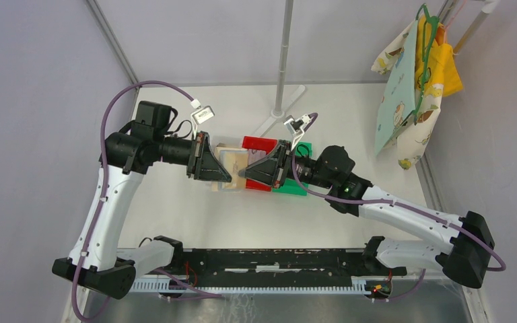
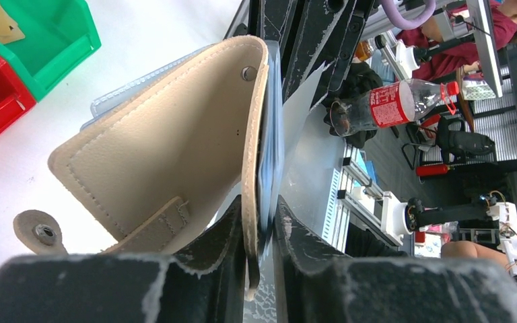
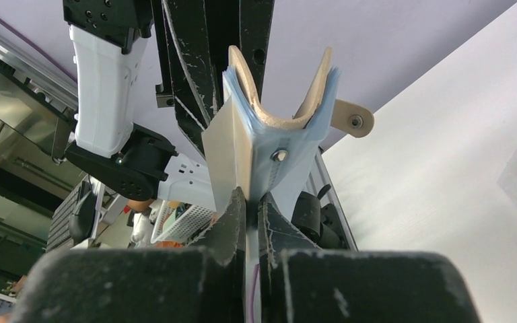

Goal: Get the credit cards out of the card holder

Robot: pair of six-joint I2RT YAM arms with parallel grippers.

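Observation:
A beige card holder (image 2: pixel 148 141) with a stitched edge, a snap tab (image 2: pixel 37 232) and pale blue clear sleeves (image 3: pixel 289 161) is held up between both grippers, over the bins. My left gripper is shut on one of its cover flaps and the sleeves. My right gripper grips at the sleeve side from the opposite side, a pale card or sleeve between its fingertips; how tightly it is closed is hard to tell. In the top view the holder (image 1: pixel 230 168) is partly hidden by both grippers.
A red bin (image 1: pixel 259 143) and a green bin (image 1: pixel 293 188) sit on the white table below the grippers. A white stand (image 1: pixel 279 101) rises behind them. Cloth bags (image 1: pixel 410 87) hang at the back right. The front table area is clear.

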